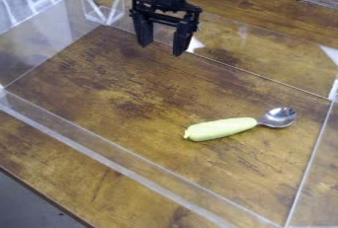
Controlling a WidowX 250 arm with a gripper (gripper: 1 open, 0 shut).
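Note:
My black gripper [164, 33] hangs at the top centre of the camera view, high over the back of the clear-walled work area, open with nothing visible between its fingers. A pale yellow-green corn-like object [219, 128] lies on the wooden floor at the lower right, well away from the gripper. Its right end is a metal spoon's bowl, the pale object being the spoon's handle.
Clear plastic walls [119, 148] border the wooden area [99, 84]. The left and middle of the floor are empty. A white railing shows at the top left, a dark strip at the top right.

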